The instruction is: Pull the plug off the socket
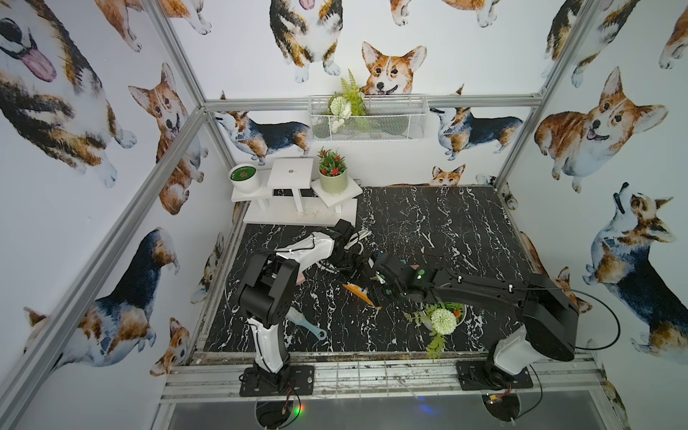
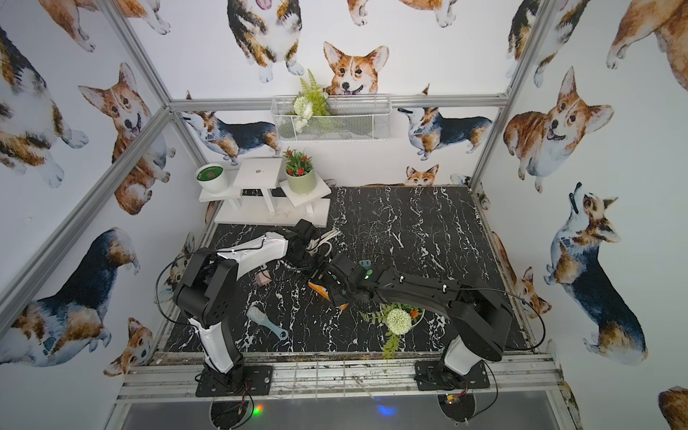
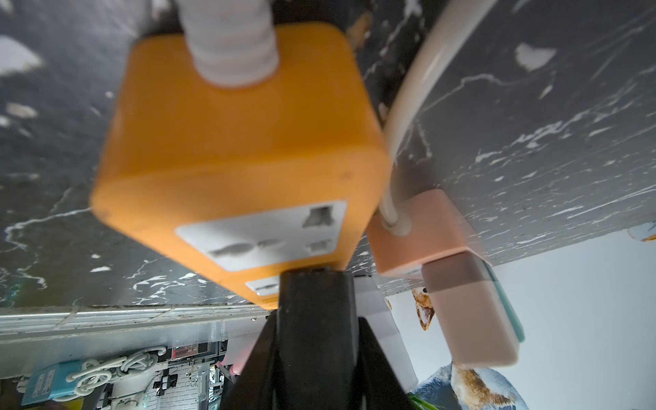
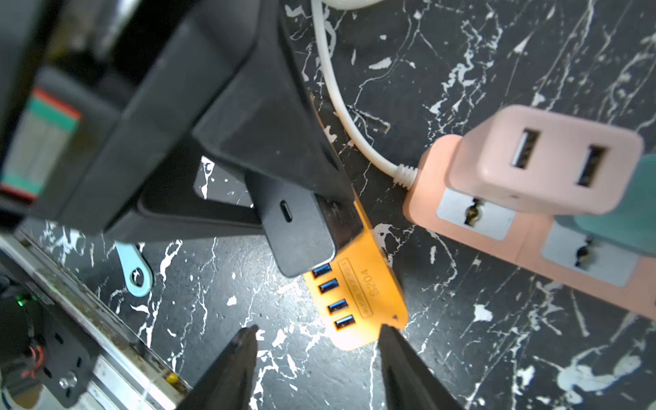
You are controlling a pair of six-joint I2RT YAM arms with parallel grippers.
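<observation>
An orange power strip lies on the dark marbled table, with a white socket panel [image 3: 273, 232] and a white corded end filling much of the left wrist view. My left gripper is over the orange strip; its far finger is hidden, so its grip is unclear. Beyond the strip is a pink power strip [image 4: 437, 184] carrying a pink plug [image 4: 546, 157] and a teal plug [image 4: 622, 205]. In the right wrist view, my right gripper has its fingers apart, nothing between them, at the free end of the orange strip.
A blue brush [image 1: 306, 322] lies near the front left. A potted flower [image 1: 443, 321] stands beneath the right arm. White stands [image 1: 301, 210] with pots are at the back left; the back right table is bare.
</observation>
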